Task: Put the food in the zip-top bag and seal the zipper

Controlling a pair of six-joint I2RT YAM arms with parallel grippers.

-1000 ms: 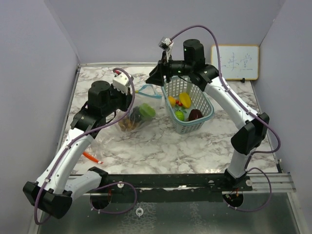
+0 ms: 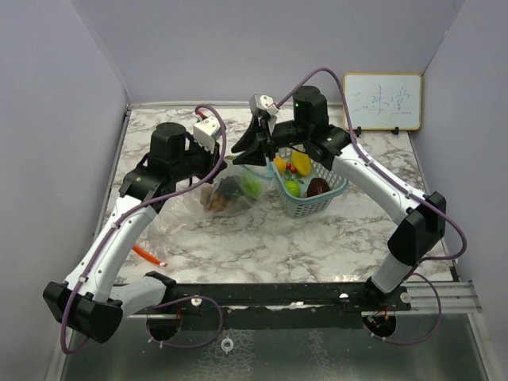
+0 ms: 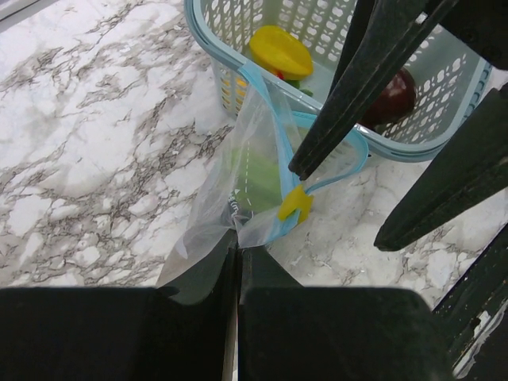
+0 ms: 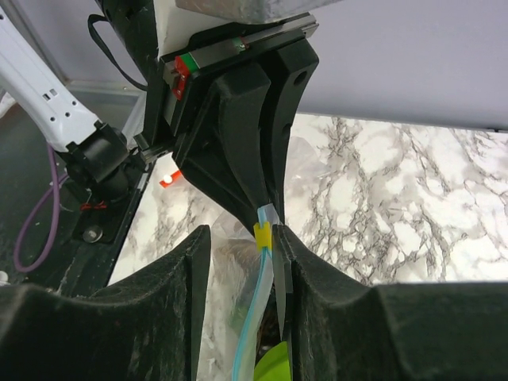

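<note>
The clear zip top bag [image 2: 230, 190] holds green, dark and brownish food, with its blue zipper edge [image 3: 279, 131] upward. My left gripper is shut on the bag's film near the zipper's end, just below the yellow slider [image 3: 295, 205]. Part open, my right gripper [image 2: 237, 155] comes in from the right. In the right wrist view the slider appears between its parted fingers, closer to one of them; neither visibly grips it. The bag's mouth still gapes towards the basket side.
A light blue basket [image 2: 305, 208] with yellow, red, green and dark food stands right beside the bag. An orange-red item [image 2: 148, 255] lies at the front left, and a whiteboard [image 2: 382, 101] at the back right. The front middle tabletop is clear.
My right gripper has come down and left to the zipper's end.
</note>
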